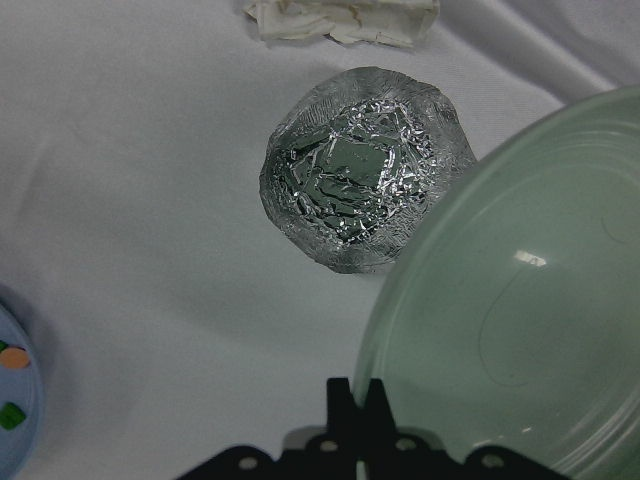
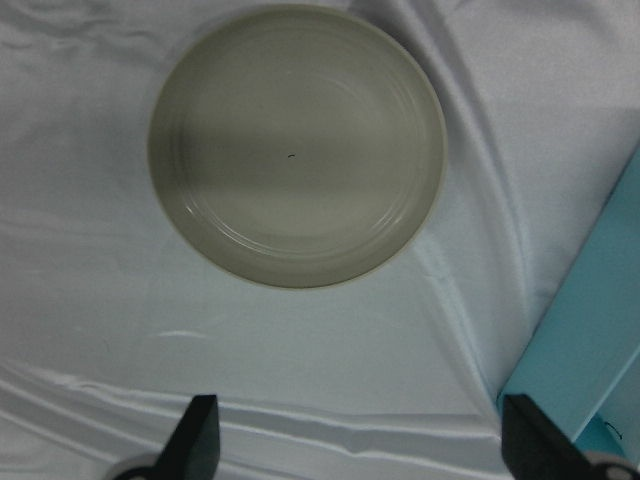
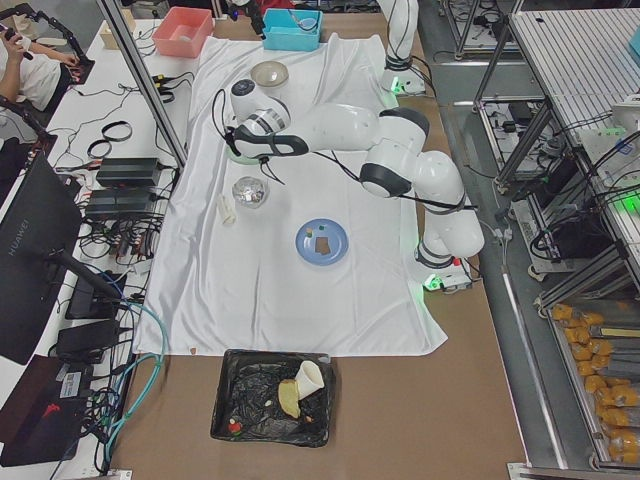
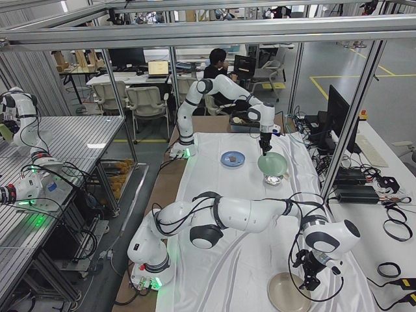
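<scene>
My left gripper is shut on the rim of a green plate [image 1: 530, 300], which is beside and partly over a crumpled foil dish [image 1: 355, 170] in the left wrist view. In the camera right view that plate [image 4: 273, 168] hangs at the far arm. A pale crumpled item [image 1: 340, 15] lies past the dish. My right gripper is open, above the white cloth and near a beige round dish [image 2: 295, 150].
A blue plate [image 3: 335, 255] with small pieces sits right of the foil dish. A black lined bin [image 3: 265, 430] holds scraps at the near end. Blue [image 3: 290, 40] and pink [image 3: 183, 35] boxes stand at the far end.
</scene>
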